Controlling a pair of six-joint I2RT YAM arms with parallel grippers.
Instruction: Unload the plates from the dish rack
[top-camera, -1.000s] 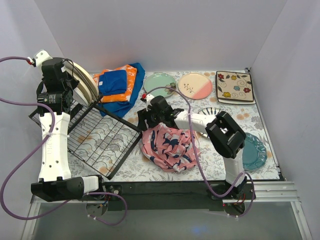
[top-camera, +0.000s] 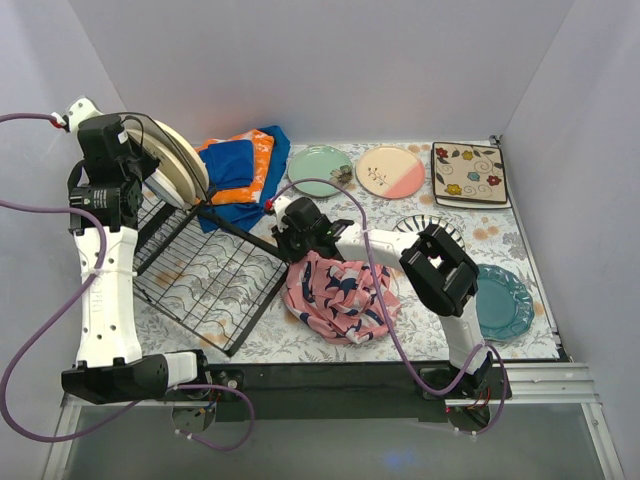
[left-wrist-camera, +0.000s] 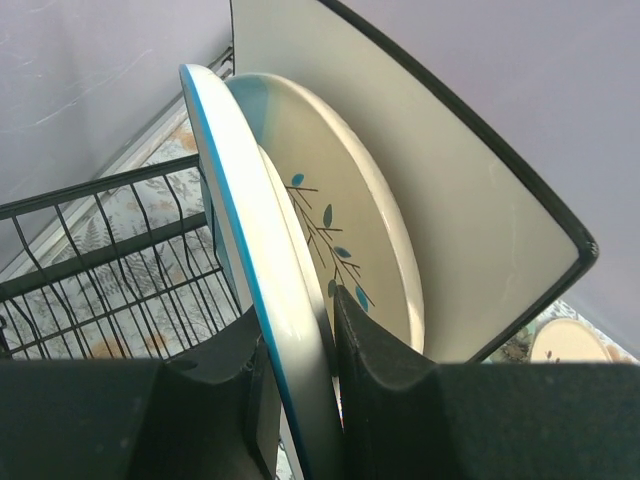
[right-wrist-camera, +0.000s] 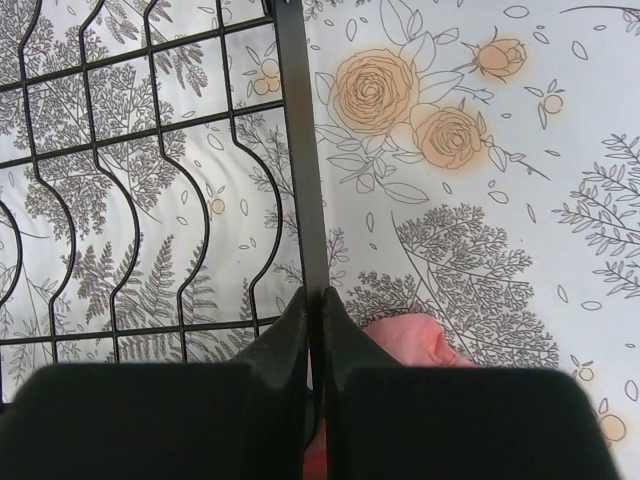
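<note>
The black dish rack (top-camera: 230, 336) stands at the left, with several cream plates (top-camera: 176, 165) upright at its upper end. My left gripper is at those plates; in the left wrist view its fingers straddle a white plate with a blue rim (left-wrist-camera: 230, 170), though how tightly is unclear. A cream plate with blue leaves (left-wrist-camera: 370, 230) and a square dark-rimmed plate (left-wrist-camera: 470, 230) stand beside it. My right gripper is shut on the rack's right-hand flat bar, just above the pink cloth (top-camera: 340, 300).
Green (top-camera: 320, 165), pink (top-camera: 390, 170), striped (top-camera: 445, 235) and teal (top-camera: 505, 310) plates lie on the table, with a stack of square plates (top-camera: 468, 175) at the back right. Folded blue and orange cloths (top-camera: 230, 165) lie behind the rack.
My right gripper has moved left and down onto the rack's bar. My left gripper has shifted slightly at the plates.
</note>
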